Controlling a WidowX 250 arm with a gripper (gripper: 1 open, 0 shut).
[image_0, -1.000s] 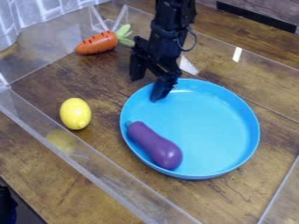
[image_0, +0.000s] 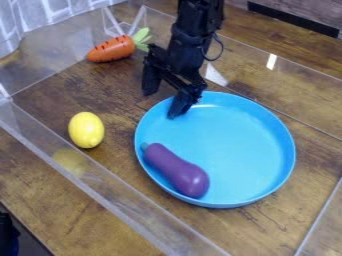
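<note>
My black gripper (image_0: 171, 80) hangs from the top centre, over the upper left rim of a blue plate (image_0: 241, 150), its fingers apart with nothing seen between them. A purple eggplant (image_0: 175, 169) lies in the lower left of the plate. A yellow egg-shaped object (image_0: 86, 129) lies on the wooden floor to the left of the plate. An orange carrot (image_0: 110, 49) with a green top lies at the upper left, left of the gripper.
Clear plastic walls run along the left and bottom left. Bare wooden surface (image_0: 281, 70) is free at the upper right and between carrot and yellow object.
My gripper has shifted slightly and changed its angle near the plate's top rim. The plate, with the eggplant on it, has shifted slightly toward the lower left; the other objects look unmoved.
</note>
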